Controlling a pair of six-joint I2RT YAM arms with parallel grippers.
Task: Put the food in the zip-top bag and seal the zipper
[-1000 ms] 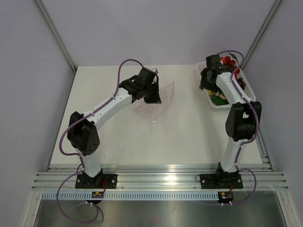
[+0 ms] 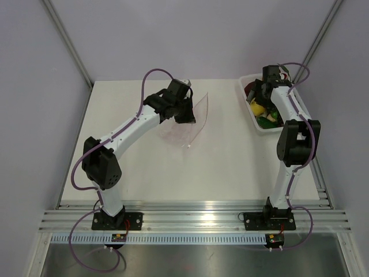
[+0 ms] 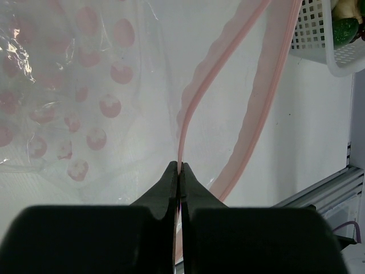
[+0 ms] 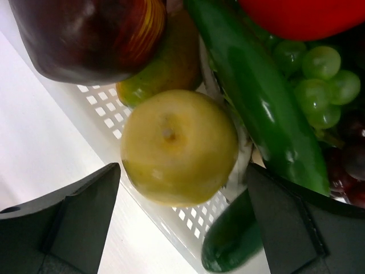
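Note:
The clear zip top bag [image 3: 114,80] lies on the table with pink zipper strips [image 3: 251,114]; in the left wrist view my left gripper is shut on its top edge. My right gripper is open over the white basket [image 4: 199,221] of food, framing a yellow round fruit [image 4: 177,145]. Around that fruit lie a dark purple fruit [image 4: 91,34], a long green pepper [image 4: 256,97], green grapes [image 4: 322,63], a red item [image 4: 302,14] and a dark green vegetable [image 4: 228,240].
The basket stands at the back right of the white table [image 2: 230,173]. The table's front and middle are clear apart from the bag.
My right gripper has moved rightward over the basket. The left arm has risen slightly, and the bag's edge has shifted slightly.

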